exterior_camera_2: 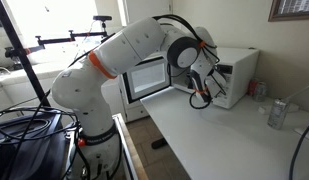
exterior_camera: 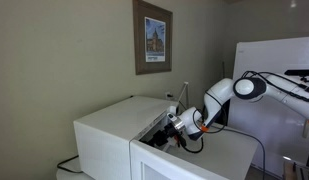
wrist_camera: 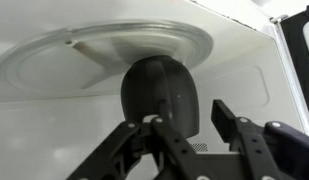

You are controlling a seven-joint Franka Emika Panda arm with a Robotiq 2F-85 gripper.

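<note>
In the wrist view a dark, rounded object [wrist_camera: 160, 90], perhaps a cup, sits at the edge of the clear round turntable [wrist_camera: 29, 62] inside a white microwave. My gripper reaches into the cavity, its fingers apart. One finger [wrist_camera: 144, 142] overlaps the dark object's lower part; the other stands to its right. Whether either touches it I cannot tell. From outside, the microwave [exterior_camera: 106, 132] has its door [exterior_camera: 166, 164] swung open, and the arm's front end is at the opening. The gripper's fingertips are hidden in both exterior views.
The microwave's walls enclose the gripper closely, and the open door stands beside the arm. A silver metal can stands on the white table [exterior_camera_2: 204, 150], well away from the microwave. Much of the table in front is bare.
</note>
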